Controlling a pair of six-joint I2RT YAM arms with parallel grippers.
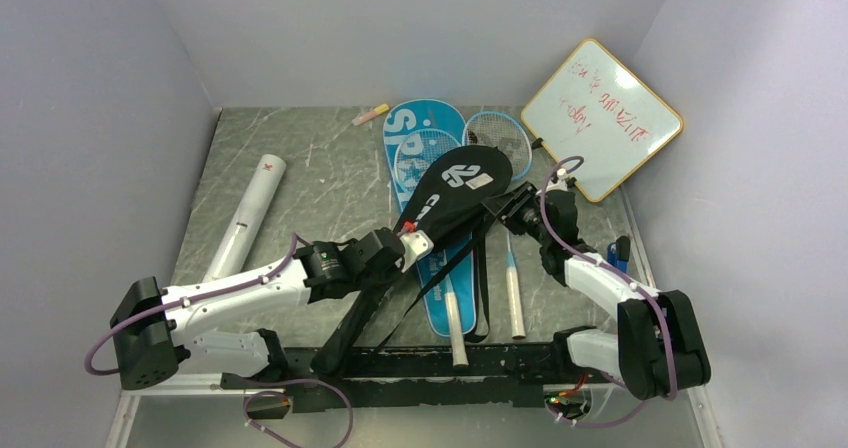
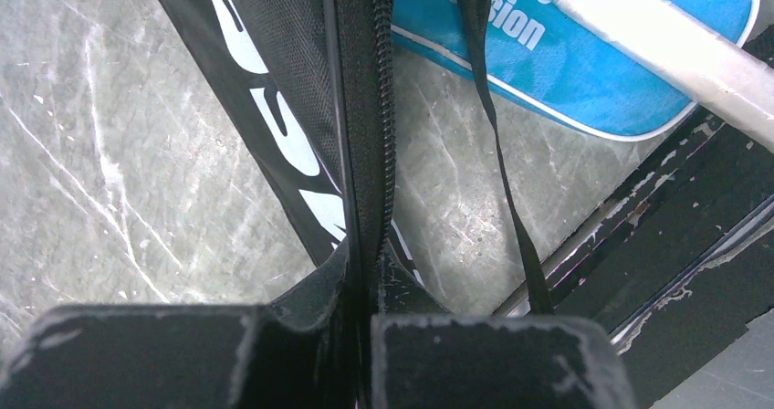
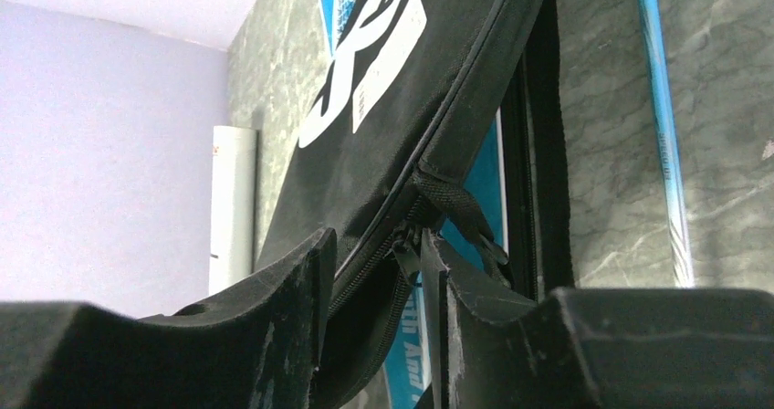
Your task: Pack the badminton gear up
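The black racket bag point(image 1: 450, 183) lies diagonally over the blue bag point(image 1: 405, 123) and a racket point(image 1: 452, 323). My left gripper is shut on the black bag's zipper edge, with mesh lining and white lettering beside it. My right gripper is at the bag's zipped edge, fingers apart around the zipper pull point(image 3: 406, 249) and its dangling strap loop; whether it grips the pull is unclear. A second blue racket point(image 1: 516, 303) lies to the right.
A white shuttlecock tube point(image 1: 246, 208) lies at the left, a small yellow item point(image 1: 375, 112) at the back. A whiteboard point(image 1: 600, 118) leans at the back right, and a blue object point(image 1: 618, 256) lies at the right edge. The left table area is mostly clear.
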